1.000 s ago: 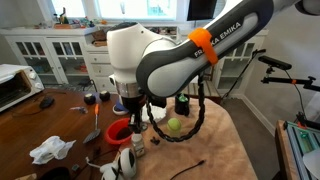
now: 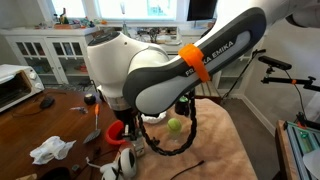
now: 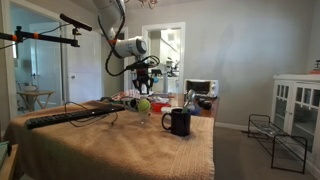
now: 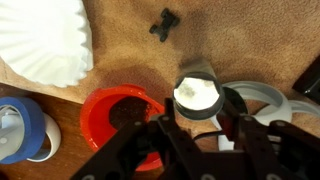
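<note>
In the wrist view, a small cylindrical container (image 4: 198, 93) with a white top stands between the dark fingers of my gripper, which is shut on it. Below the hand in exterior view 1, a clear or silvery container (image 2: 139, 147) shows, while the fingertips are largely hidden by the arm. Close beside the fingers sits a red bowl (image 4: 96, 113) with dark contents. Exterior view 2 has the hand too small to read its grip.
White paper filters (image 4: 45, 40), a small black piece (image 4: 165, 24), a roll of blue tape (image 4: 32, 125) and a grey-white handled item (image 4: 262, 92) lie around the hand. A green ball (image 2: 174, 125) is to the right. A black mug (image 3: 178, 122) stands on the table.
In exterior view 1 the arm has shifted left and looks larger, with the hand hiding more of the red bowl. Compared with about a second ago, it has moved only slightly.
</note>
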